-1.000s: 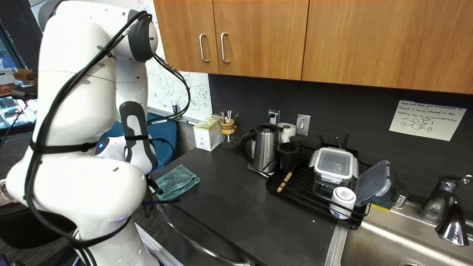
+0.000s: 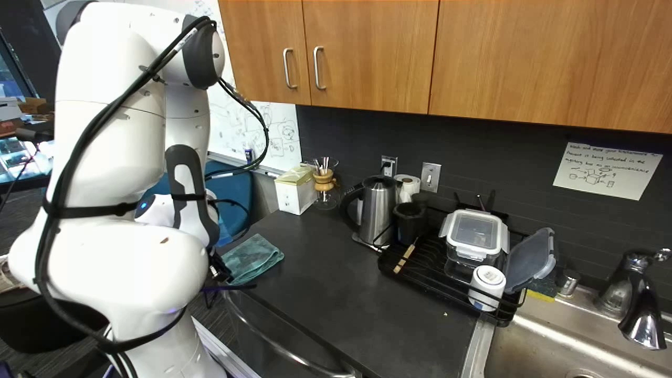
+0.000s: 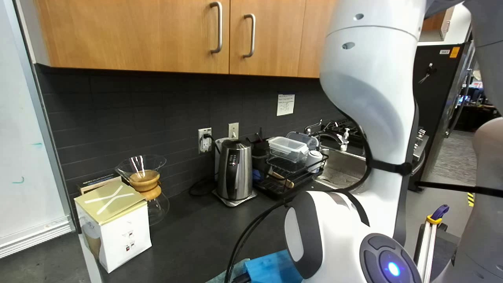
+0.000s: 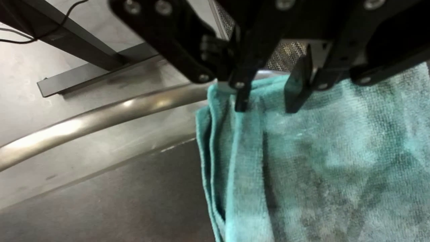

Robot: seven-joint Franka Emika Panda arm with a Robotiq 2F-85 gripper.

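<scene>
A teal cloth point(image 2: 253, 258) lies folded on the dark counter near its left front edge. In the wrist view the same cloth point(image 4: 342, 169) fills the right half, with layered folds along its left side. My gripper is over the cloth's edge, its two black fingers apart, part open. The left fingertip point(image 4: 241, 100) is close to the folded edge and the right one lies over the cloth's flatter part. Teal fabric shows between them; whether the fingers touch it is not clear. Exterior view 2 shows only a sliver of the cloth beside my hand.
A curved metal handle point(image 4: 133, 105) runs beside the counter edge below my gripper. Along the back stand a white box point(image 2: 296, 190), a glass coffee maker point(image 2: 324, 182), a kettle point(image 2: 376, 208) and a loaded dish rack point(image 2: 428, 268). The middle of the counter point(image 2: 340, 290) is free.
My forearm and hand have shifted slightly to the left in exterior view 1. The cloth lies where it was.
</scene>
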